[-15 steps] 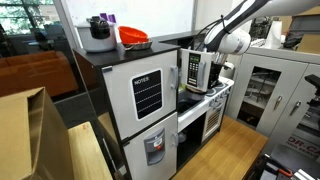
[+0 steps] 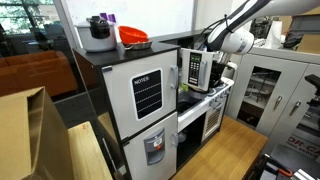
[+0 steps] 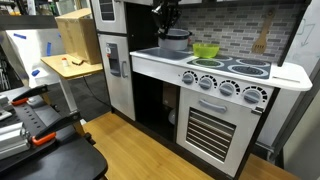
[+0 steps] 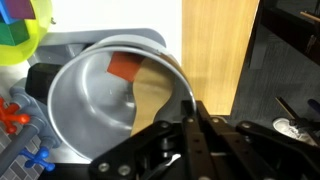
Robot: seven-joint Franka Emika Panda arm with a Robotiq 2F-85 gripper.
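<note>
A grey pot (image 4: 92, 105) fills the left half of the wrist view, seen from above. Inside it lie a wooden spatula (image 4: 150, 95) and an orange-red piece (image 4: 125, 66). My gripper is at the pot's right rim, its fingers shut on that rim; the exact contact is partly hidden by the fingers. In exterior view 2 the pot (image 3: 176, 42) is at the sink area of the counter, with the dark gripper (image 3: 166, 20) above it. The microwave blocks the gripper in exterior view 1.
A green bowl (image 3: 206, 50) stands right of the pot, before the stove burners (image 3: 238, 68). The microwave (image 2: 194, 68) is above the counter, and the fridge stands at the counter's left end. Red and blue small items (image 4: 14, 117) lie left of the pot.
The white arm behind the microwave has shifted slightly. Nothing else has visibly moved in exterior view 1.
</note>
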